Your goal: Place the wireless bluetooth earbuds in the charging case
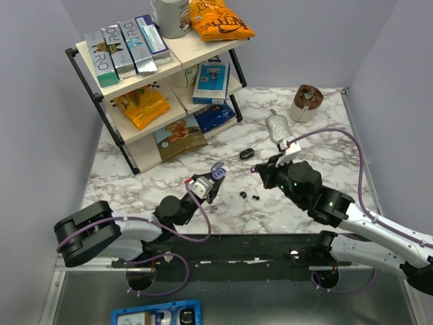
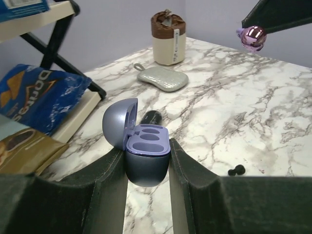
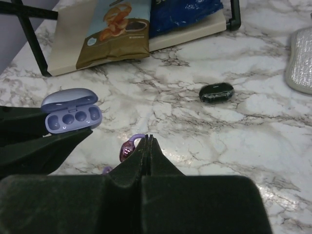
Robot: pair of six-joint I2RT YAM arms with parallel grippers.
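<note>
My left gripper [image 1: 215,180] is shut on the open lavender charging case [image 2: 147,161], held upright above the table, its slots facing up and lid [image 2: 114,124] raised. My right gripper [image 1: 260,170] is shut, raised to the right of the case. A shiny pink-purple earbud with a hook is at its fingertips, seen also in the right wrist view [image 3: 126,150]. Small purple pieces [image 1: 212,208] lie on the table between the arms.
Several small black pieces [image 1: 243,194], a black oval case [image 1: 246,154], a grey pouch [image 1: 278,127] and a canister [image 1: 304,108] stand or lie on the marble table [image 1: 304,149]. A stocked shelf rack [image 1: 135,149] occupies the back left.
</note>
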